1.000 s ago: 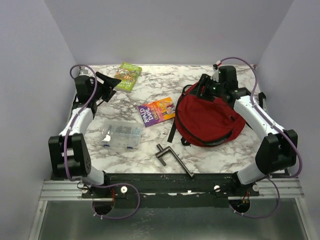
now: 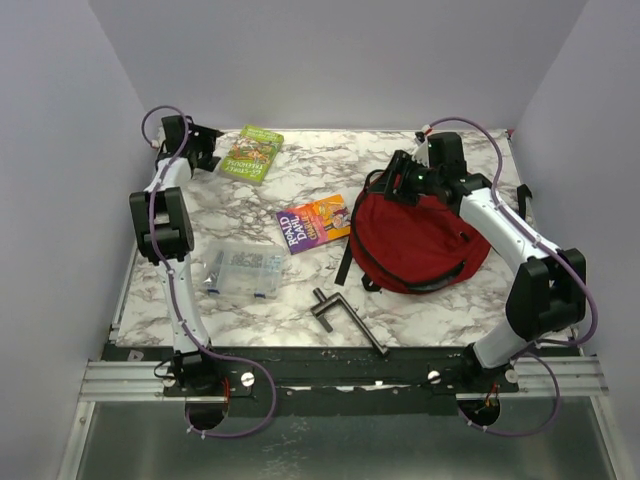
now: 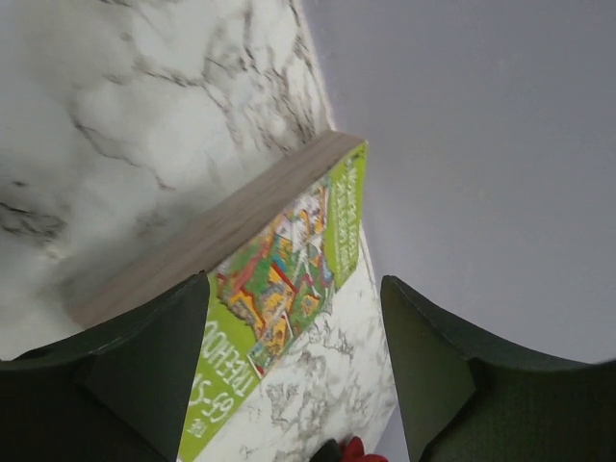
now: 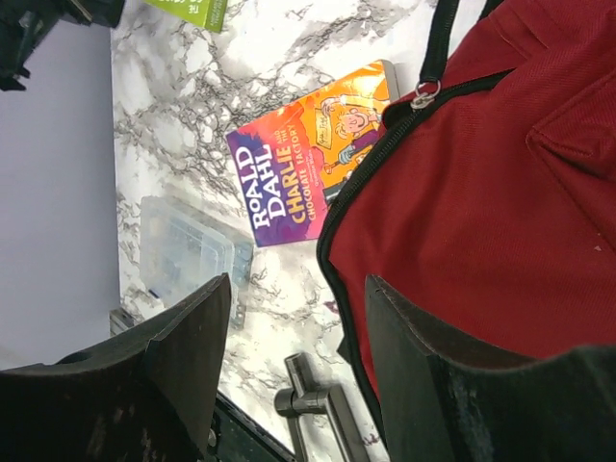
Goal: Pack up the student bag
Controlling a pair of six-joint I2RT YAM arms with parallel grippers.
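Observation:
My left gripper (image 2: 207, 150) is at the far left back, open, just left of the green treehouse book (image 2: 252, 150); in the left wrist view the book (image 3: 289, 279) lies between and beyond the spread fingers. My right gripper (image 2: 405, 178) hangs open over the red bag (image 2: 410, 250), which lies flat with a black zip. The purple and orange Roald Dahl book (image 2: 312, 222) lies left of the bag (image 4: 481, 212). A clear plastic case (image 2: 243, 268) lies at the left front.
A dark angled metal bar (image 2: 355, 320) lies at the front centre. Bare marble (image 2: 310, 160) shows at the back centre and around the books. Grey walls border the table.
My left arm has swung left and back, to the far left edge beside the green book. My right arm has shifted only slightly.

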